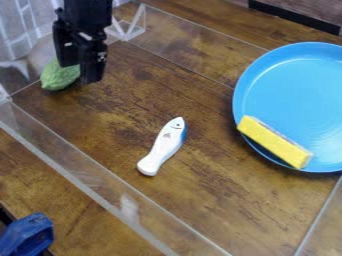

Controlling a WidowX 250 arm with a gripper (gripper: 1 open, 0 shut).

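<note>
The black gripper (80, 62) hangs at the upper left of the view, just above and right of a green object (56, 78) that lies against the clear wall. I cannot tell whether its fingers are open or shut. A white fish-shaped handled item (163, 148) lies on the middle of the wooden board. A yellow bar (273, 142) rests on the lower part of a blue plate (305, 90) at the right.
A clear wall runs along the left and back left of the board (174, 70). A blue object (24, 236) lies at the lower left corner. The board around the white item is bare.
</note>
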